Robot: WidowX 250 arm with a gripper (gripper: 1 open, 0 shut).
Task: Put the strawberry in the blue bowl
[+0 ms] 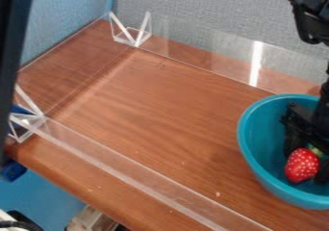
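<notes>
Inside the blue bowl (261,139), toward its front right, lies the red strawberry (301,166), with a bit of green at its right side. My black gripper (309,139) reaches down into the bowl from the right, right by the strawberry. The dark fingers overlap each other and the frame's right edge cuts off part of the arm, so whether they touch or still grip the berry is unclear.
Clear walls line the wooden tray, held by white corner brackets (130,30) at the back and left. The wooden surface (154,110) left of the bowl is empty. A dark post stands at the left edge.
</notes>
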